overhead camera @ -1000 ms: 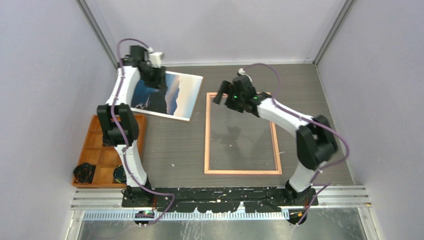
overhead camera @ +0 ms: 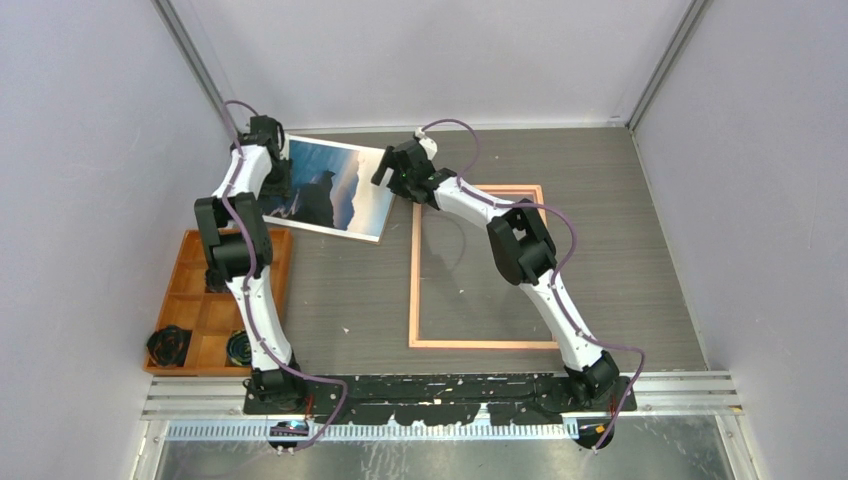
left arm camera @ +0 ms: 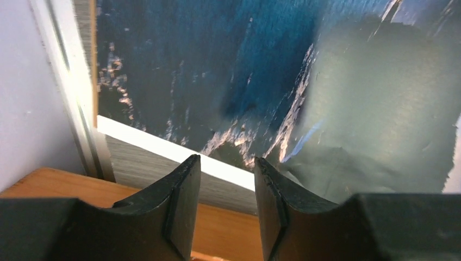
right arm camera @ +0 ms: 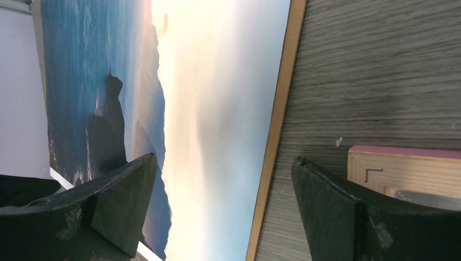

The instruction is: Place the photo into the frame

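The photo (overhead camera: pixel 355 210), a seascape with dark rock and pale sky, lies at the back left, its right edge large in the right wrist view (right arm camera: pixel 217 109). My left gripper is over its left part at the white lower border, fingertips apart, nothing visible between them. My right gripper stands open across the photo's right edge, its fingers either side, the left one over the picture. The empty wooden frame (overhead camera: pixel 480 342) with a clear pane lies at centre right, its corner (right arm camera: pixel 402 168) beside the right fingers.
A wooden compartment tray (overhead camera: pixel 185 280) with dark coils sits at the left, just in front of the photo. Walls bound the back and sides. The floor right of the frame is clear.
The right arm has swung left from over the frame to the photo's right edge. The left arm has moved left and lower, and the photo has stayed where it was.
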